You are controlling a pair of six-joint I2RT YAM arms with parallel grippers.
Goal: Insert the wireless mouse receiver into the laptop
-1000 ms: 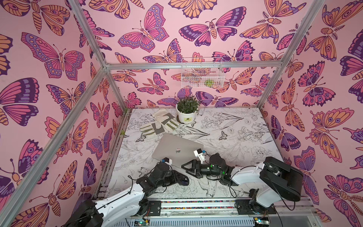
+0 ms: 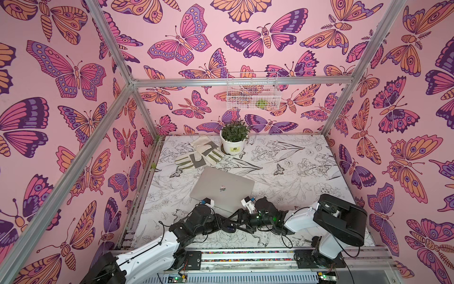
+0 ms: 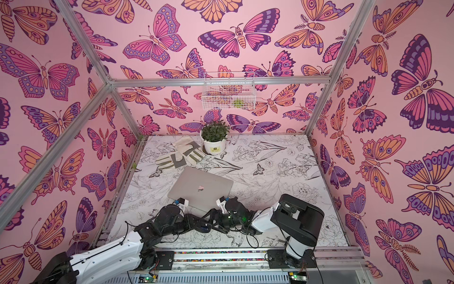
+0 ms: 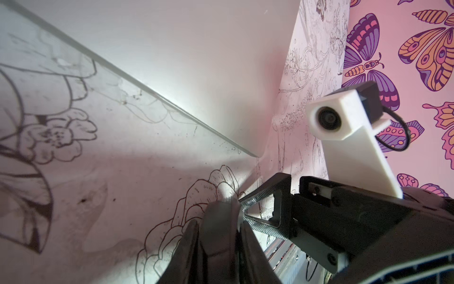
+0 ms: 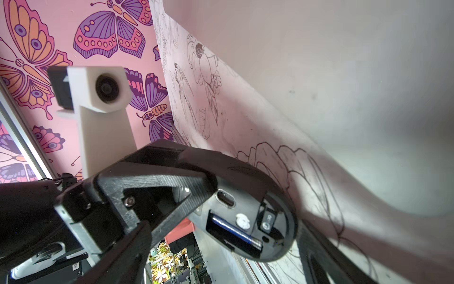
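Observation:
My left gripper is shut on the black mouse (image 5: 227,165), holding it above the table in front of the laptop. In the right wrist view the mouse's uncovered underside shows a battery (image 5: 236,232) and a small receiver (image 5: 267,220) seated in its slot. My right gripper stands open, its fingers (image 5: 130,258) at either side of this underside in that view; whether they touch the mouse, I cannot tell. The closed silver laptop (image 2: 221,186) lies flat just beyond both grippers. Its ports are too small to make out.
Striped work gloves (image 2: 201,153) and a potted plant (image 2: 233,141) sit behind the laptop. A wire basket (image 2: 253,100) hangs on the back wall. The right half of the table is clear. Both arms are close together at the front.
Since about a second ago, my right gripper has come left and towards the front, right up to the mouse. The left gripper and the laptop have stayed in place.

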